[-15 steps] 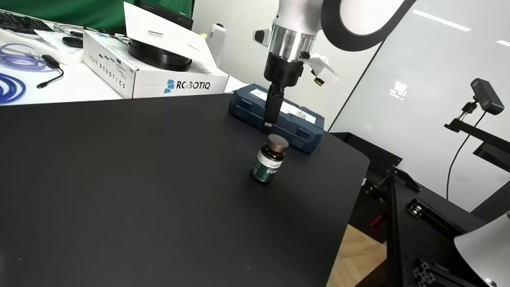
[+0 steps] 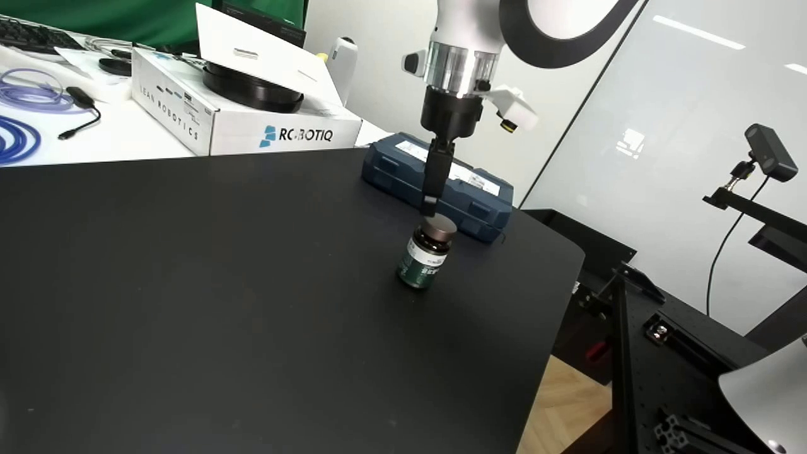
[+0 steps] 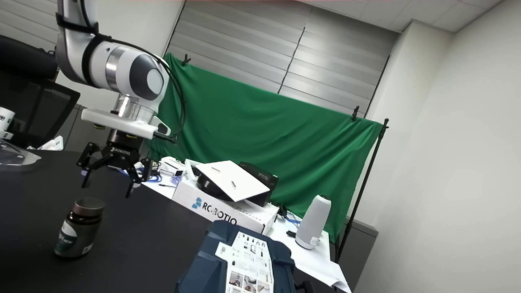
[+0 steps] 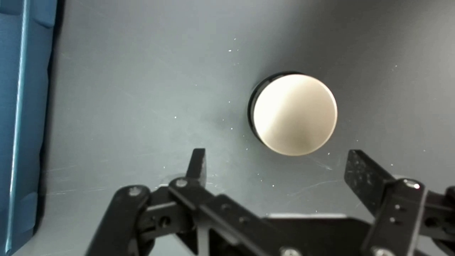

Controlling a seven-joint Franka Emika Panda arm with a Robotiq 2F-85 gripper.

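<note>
A small dark bottle (image 2: 425,256) with a green and white label and a brown lid stands upright on the black table. In the wrist view its round lid (image 4: 295,114) shows from above, beyond the fingertips and between their lines. My gripper (image 3: 108,188) is open, its two fingers wide apart with nothing between them. It points down from above the table, with its tips higher than the lid in the second exterior view. Only edge-on does the gripper (image 2: 429,208) show in the first exterior view, where its tip overlaps the lid's upper edge; touch cannot be told there.
A dark blue case (image 2: 473,203) lies behind the bottle near the table's edge; its side (image 4: 25,128) fills the left of the wrist view. A white Robotiq box (image 2: 249,125) stands on the white table beyond. The black table's left part is clear.
Against one second ago, my gripper has shifted slightly right and lower in the first exterior view, closer to the bottle's lid. The bottle has not moved.
</note>
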